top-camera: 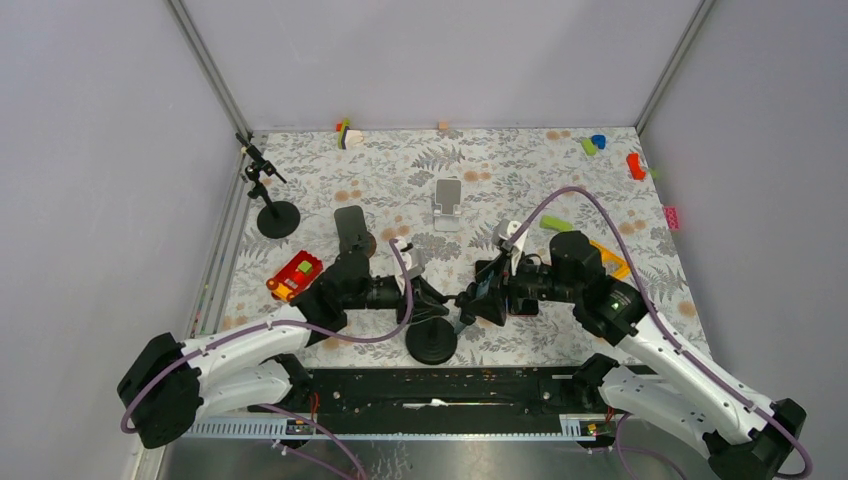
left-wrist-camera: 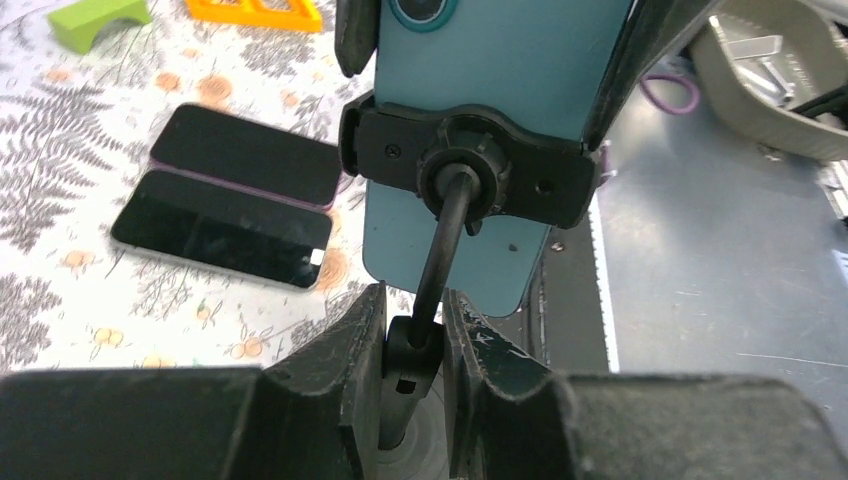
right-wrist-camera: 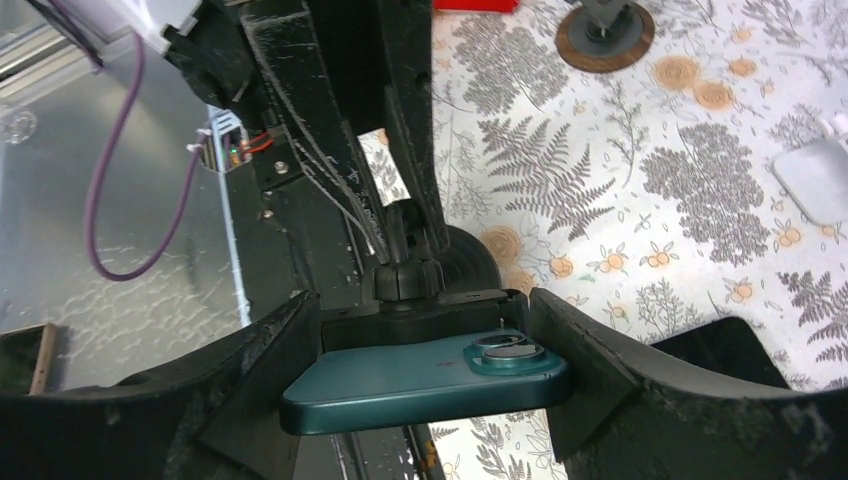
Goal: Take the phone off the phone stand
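The teal phone [left-wrist-camera: 490,60] sits in the black clamp [left-wrist-camera: 545,175] of the phone stand. In the top view the stand's round base [top-camera: 431,343] rests at the table's front edge. My left gripper is shut on the stand's black neck [left-wrist-camera: 447,235], below the clamp. From the right, my right gripper has its fingers on both sides of the phone's end. The fingers stand part open, and a slim gap shows beside one phone edge in the left wrist view. In the right wrist view the phone's end, with its camera ring, faces me.
Two dark phones [left-wrist-camera: 235,195] lie flat behind the stand. A grey stand [top-camera: 447,205] and another stand [top-camera: 351,228] are farther back. A red toy [top-camera: 294,276] lies left and a black stand [top-camera: 279,219] behind it. The back middle of the table holds a grey phone stand.
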